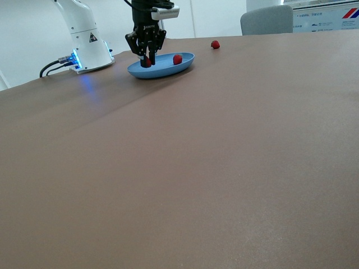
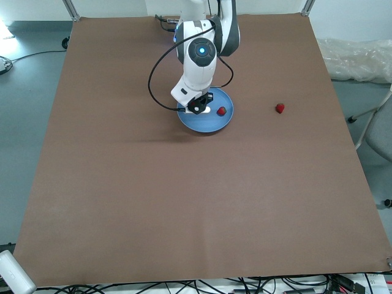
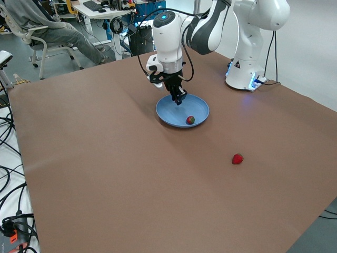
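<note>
A round blue plate [image 2: 202,122] [image 1: 162,72] [image 3: 168,110] sits below my black gripper [image 1: 147,59] [image 3: 177,97], whose fingers are down at the plate's surface. In the top view a red strawberry shows between or just behind the fingertips; whether they grip it cannot be told. A second strawberry [image 2: 222,111] [image 1: 178,59] [image 3: 190,120] lies on the plate beside the gripper. Another strawberry [image 2: 280,108] [image 1: 215,44] [image 3: 237,158] lies on the brown table outside the plate, toward the right in the left view.
The brown table [image 2: 202,202] [image 3: 147,190] is otherwise clear. The arm's white base [image 3: 242,74] stands behind the plate with cables. Cables run along the table's outer edge; a grey chair [image 1: 266,22] is beyond it.
</note>
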